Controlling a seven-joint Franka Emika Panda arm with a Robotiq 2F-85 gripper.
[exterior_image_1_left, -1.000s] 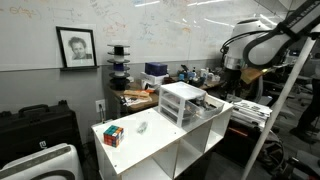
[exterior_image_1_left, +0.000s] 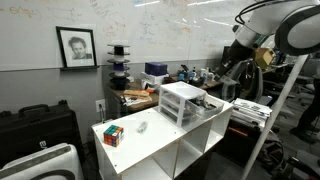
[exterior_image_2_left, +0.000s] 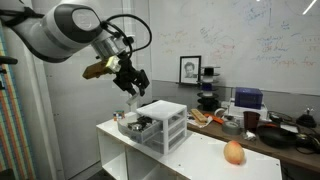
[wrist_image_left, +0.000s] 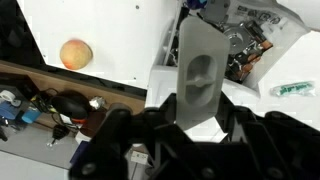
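Observation:
In the wrist view my gripper is shut on a pale, glossy, block-like object (wrist_image_left: 202, 66) with a rounded end facing the camera. Exterior view 2 shows that white object (exterior_image_2_left: 133, 104) hanging beneath the gripper (exterior_image_2_left: 134, 92), above a pulled-out drawer. The drawer (exterior_image_2_left: 141, 130) belongs to a white drawer unit (exterior_image_2_left: 166, 119) and holds dark and metallic items. From exterior view 1, the gripper (exterior_image_1_left: 229, 73) is up to the right of the drawer unit (exterior_image_1_left: 184, 101), and what it holds is hard to make out.
A round orange fruit (exterior_image_2_left: 233, 153) rests on the white table (exterior_image_2_left: 208, 164). A coloured cube (exterior_image_1_left: 113, 135) and a small pale item (exterior_image_1_left: 142, 127) lie left of the drawer unit. Pans (exterior_image_2_left: 275, 137) and other clutter fill the counter behind.
The arm has moved up and toward the right in exterior view 1, with the gripper rising. The drawer unit and tabletop objects have stayed put.

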